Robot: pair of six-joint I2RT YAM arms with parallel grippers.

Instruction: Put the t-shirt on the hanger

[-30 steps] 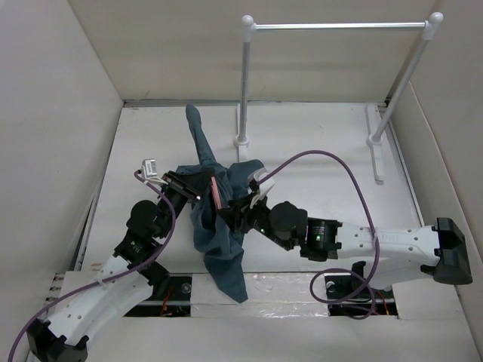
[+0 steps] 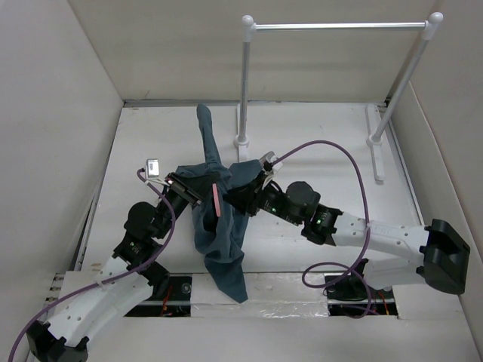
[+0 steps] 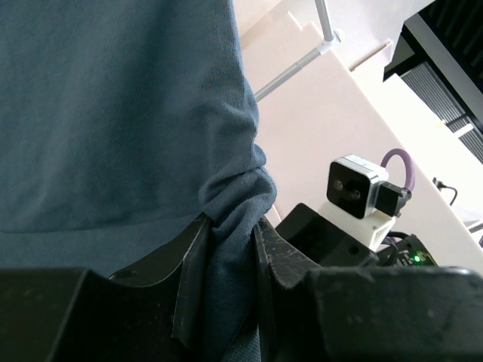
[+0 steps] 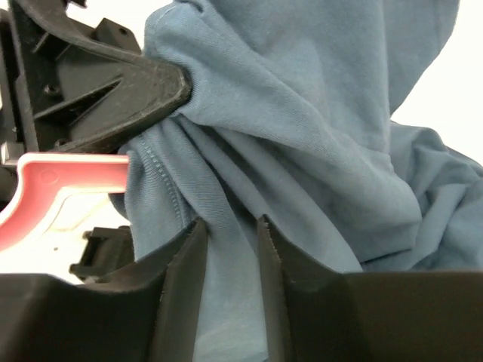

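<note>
The dark teal t-shirt [image 2: 225,256] lies bunched in the middle, one narrow end stretched toward the back. My left gripper is shut on a fold of it, filling much of the left wrist view. A pink hanger [image 2: 215,199] stands at that fold, also seen at the left of the right wrist view as a pink piece [image 4: 60,173] beside the left gripper's black fingers. My right gripper is at the shirt's right side, fabric behind its fingertips; whether it holds any, I cannot tell.
A white rail rack [image 2: 339,26] stands at the back right, its left foot just behind the shirt. Bare floor [image 2: 317,136] is free under the rack and at the left of the shirt. Walls bound both sides.
My right arm has moved back and slightly right, with its wrist shifted upward in the top view. The shirt's far end has shifted slightly right; the left arm moved little.
</note>
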